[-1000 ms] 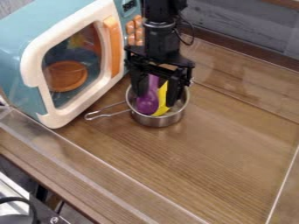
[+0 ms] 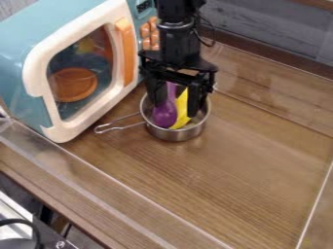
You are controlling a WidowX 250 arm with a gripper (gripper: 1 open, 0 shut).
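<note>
My black gripper (image 2: pixel 177 91) hangs with open fingers over a small steel pot (image 2: pixel 180 132), its tips down inside the rim. In the pot are a purple object (image 2: pixel 164 114), resembling an eggplant, and a yellow one (image 2: pixel 181 111), both partly hidden by the fingers. The pot's handle points left.
A toy microwave (image 2: pixel 68 43) in light blue and white, with an orange item behind its window, stands at the left beside the pot. The wooden counter (image 2: pixel 250 175) is clear to the right and front; a grey wall (image 2: pixel 274 34) runs along the back.
</note>
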